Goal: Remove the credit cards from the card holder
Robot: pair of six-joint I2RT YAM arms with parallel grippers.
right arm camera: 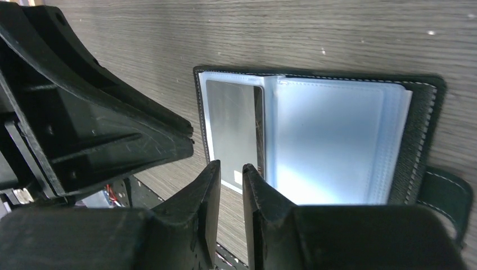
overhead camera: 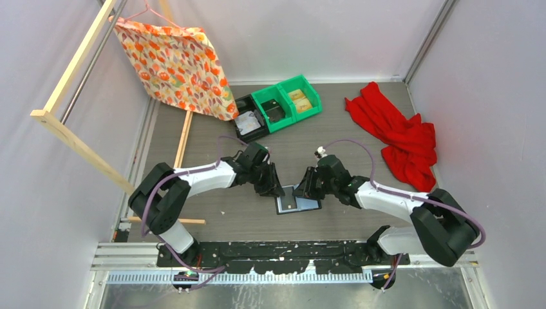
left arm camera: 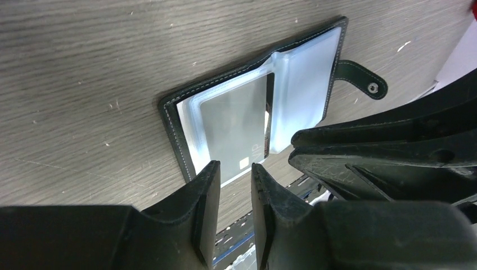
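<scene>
Open and flat on the table lies the dark card holder (overhead camera: 299, 212), its strap (left arm camera: 363, 80) sticking out on the right side. A grey card (left arm camera: 236, 126) sits in the clear sleeve of its left half. The right half shows a pale, translucent sleeve (right arm camera: 329, 135). Over the left edge of the holder is my left gripper, part open with an empty gap between its fingertips. My right gripper is above the holder's middle, also slightly open and holding nothing. The two grippers are close together.
Green bins (overhead camera: 286, 101) and a black bin (overhead camera: 250, 133) with items inside stand at the back. A red cloth (overhead camera: 399, 135) lies to the right. At left, a patterned cloth (overhead camera: 177, 67) hangs from a wooden rack (overhead camera: 77, 145).
</scene>
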